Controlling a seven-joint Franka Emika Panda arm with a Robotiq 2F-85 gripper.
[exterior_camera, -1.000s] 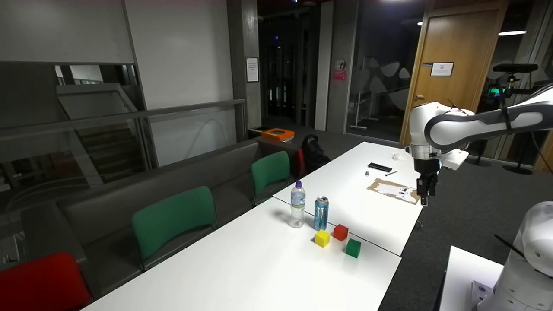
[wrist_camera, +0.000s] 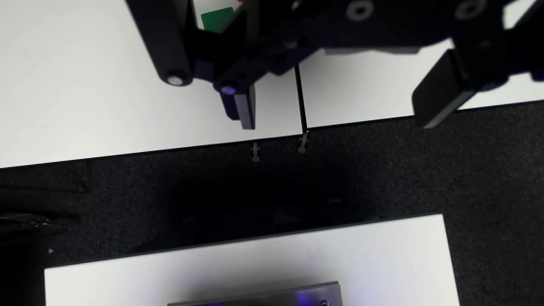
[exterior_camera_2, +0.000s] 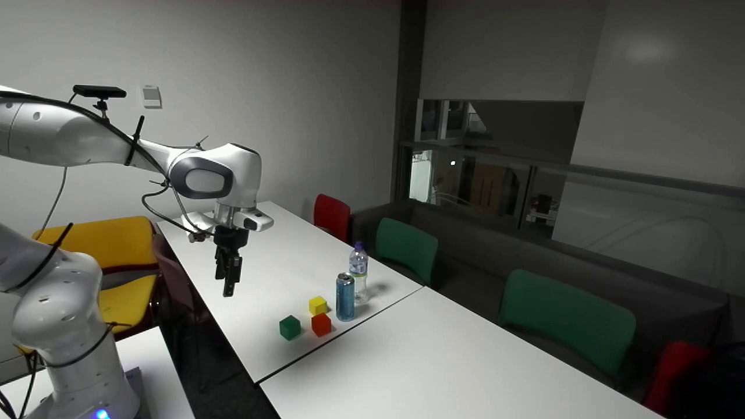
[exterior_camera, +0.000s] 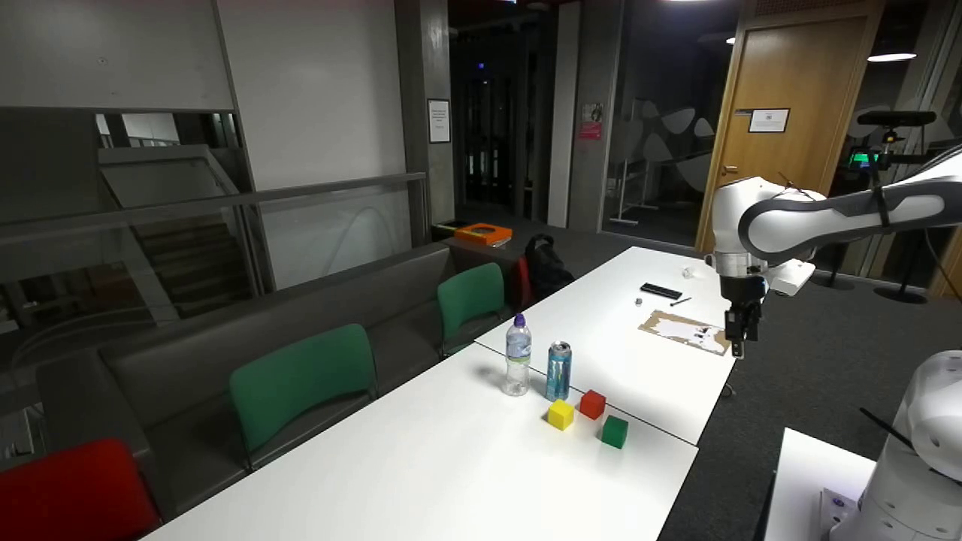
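Note:
Wide apart in the wrist view stand the two fingers of my gripper, open, with only table edge and dark floor showing between them. In exterior view 2 the gripper (exterior_camera_2: 229,278) hangs pointing down, left of the objects and apart from them. A green cube (exterior_camera_2: 290,327), a red cube (exterior_camera_2: 321,324) and a yellow cube (exterior_camera_2: 318,305) sit close together on the white table. Beside them a blue can (exterior_camera_2: 346,297) and a clear bottle with a purple cap (exterior_camera_2: 358,269) stand upright. The wrist view catches part of the green cube (wrist_camera: 217,18), partly covered by the gripper.
A seam runs across the white table (exterior_camera: 406,451) near the can and red cube. Farther off lie a cardboard piece (exterior_camera: 672,326) and a black remote-like object (exterior_camera: 660,291). Green chairs (exterior_camera: 307,383) line the far side. Much of the tabletop is bare.

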